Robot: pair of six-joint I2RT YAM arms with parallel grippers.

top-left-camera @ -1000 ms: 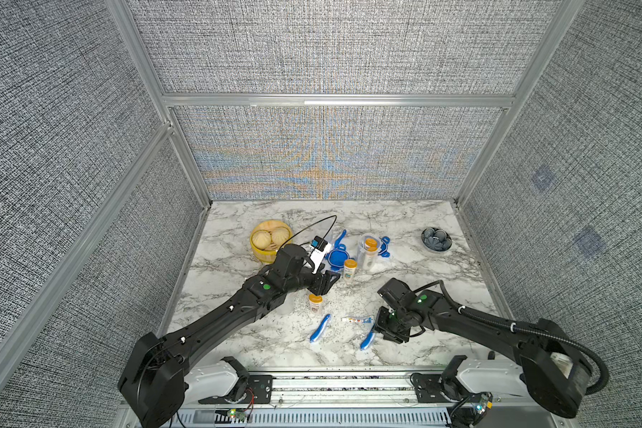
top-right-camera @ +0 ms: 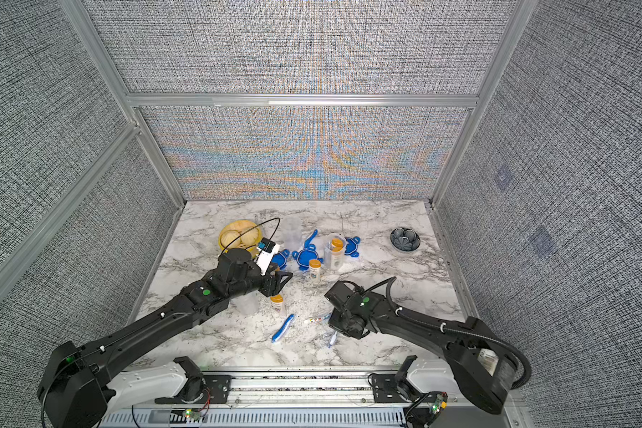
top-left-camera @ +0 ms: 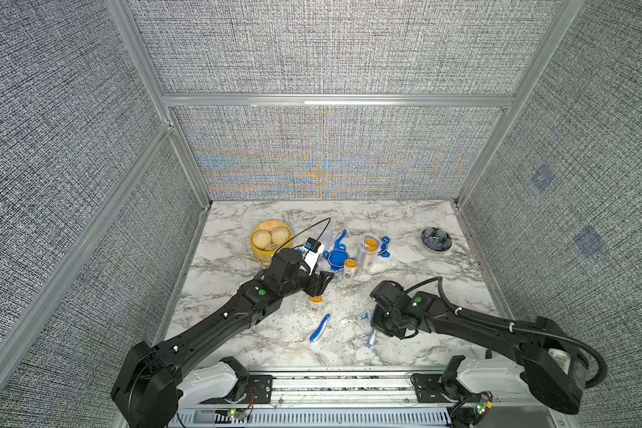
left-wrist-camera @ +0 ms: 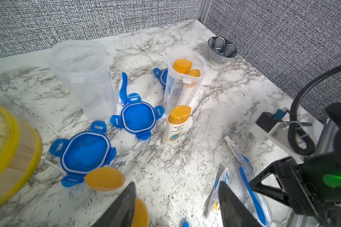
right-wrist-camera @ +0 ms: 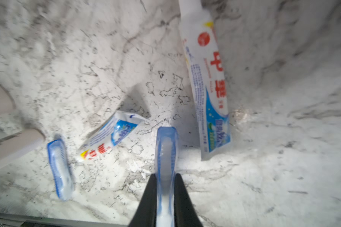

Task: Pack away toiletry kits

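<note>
My right gripper is closed around a blue-and-clear toothbrush (right-wrist-camera: 166, 147) near the table's front, beside white toothpaste tubes (right-wrist-camera: 206, 79). My left gripper is open above orange-capped bottles (left-wrist-camera: 104, 177), with nothing visible between its fingers. Another orange-capped bottle (left-wrist-camera: 177, 124) stands at the centre, before a clear cup (left-wrist-camera: 183, 87) holding orange-capped bottles. An empty clear cup (left-wrist-camera: 81, 83) stands farther left. Blue lids (left-wrist-camera: 85, 153) lie among them, with a blue brush (left-wrist-camera: 123, 87) behind. A loose blue toothbrush (top-left-camera: 320, 328) lies at the front.
A yellow steamer basket (top-left-camera: 262, 253) with buns stands at the back left. A dark-rimmed bowl (top-left-camera: 436, 239) of grey objects stands at the back right. The right middle of the table is clear.
My right gripper has shifted slightly left. My left gripper has moved slightly left.
</note>
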